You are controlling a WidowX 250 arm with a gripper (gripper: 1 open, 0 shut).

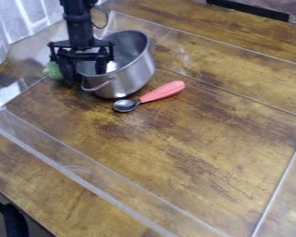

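Observation:
My black gripper (pixel 84 57) is at the upper left, over the left side of a steel pot (pixel 129 70). The pot is tilted, and its wire handle hangs at the front. A green object (pixel 53 69) lies at the gripper's left, mostly hidden behind it and the pot. Whether the fingers hold the pot or the green object I cannot tell. A spoon (pixel 126 105) with a pink handle (pixel 162 92) lies on the wood in front of the pot.
The wooden surface (pixel 200 167) is otherwise clear to the right and in front. Transparent plastic edges run along the left and right, and a wall stands at the far left.

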